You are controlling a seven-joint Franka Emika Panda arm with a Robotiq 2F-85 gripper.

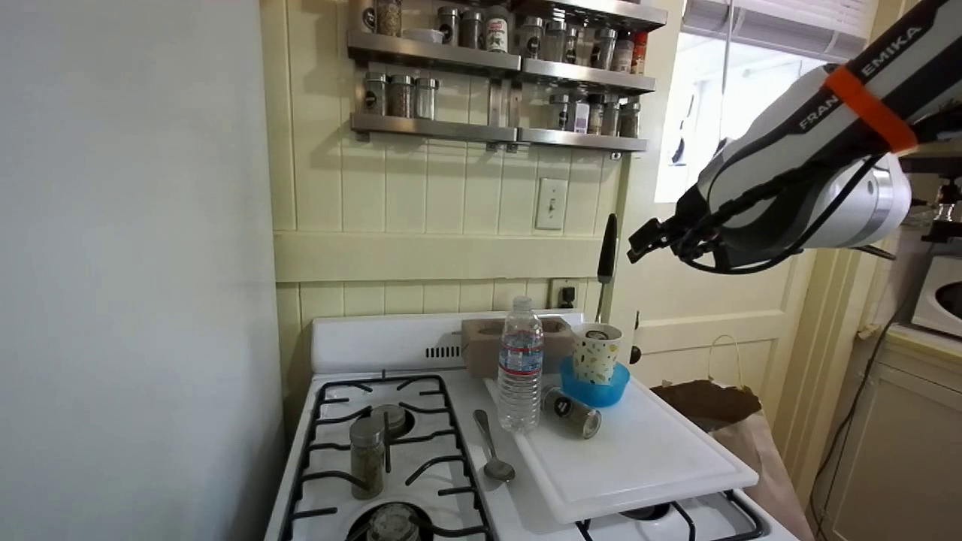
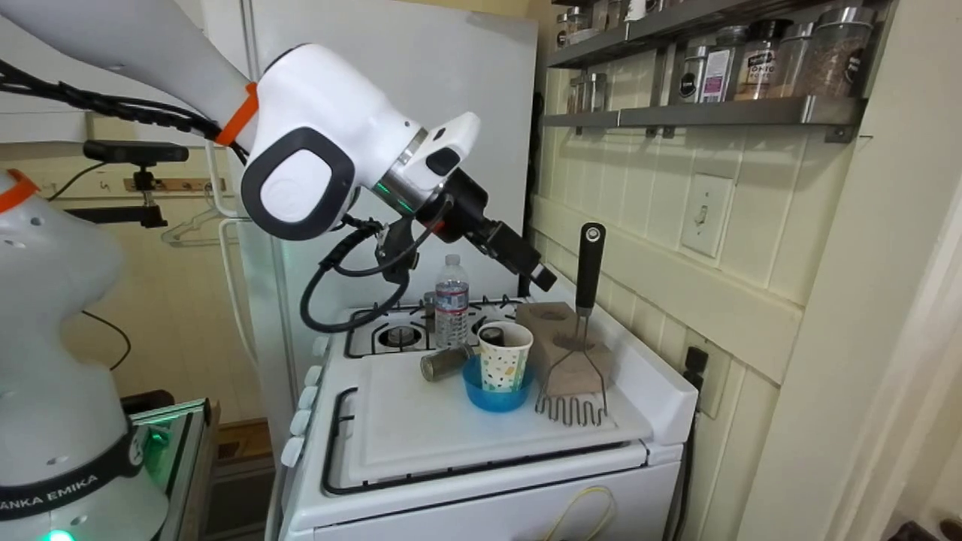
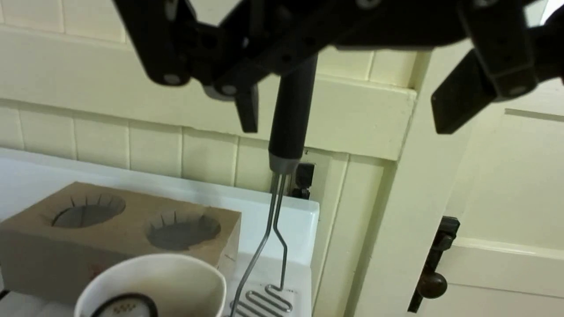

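A potato masher with a black handle stands upright, its bent wire head down beside a brown box. In exterior view 1 my gripper is to the right of the handle, with a gap between. From the wrist, the open gripper has its fingers wide apart, and the masher handle lies in line with the space between them, nearer the left finger. The gripper's body covers the handle's top there. Nothing is held. A speckled cup with a jar inside sits in a blue bowl.
On the white board a spice jar lies on its side near an upright water bottle. A spoon and another jar are on the stove. Spice shelves are on the wall.
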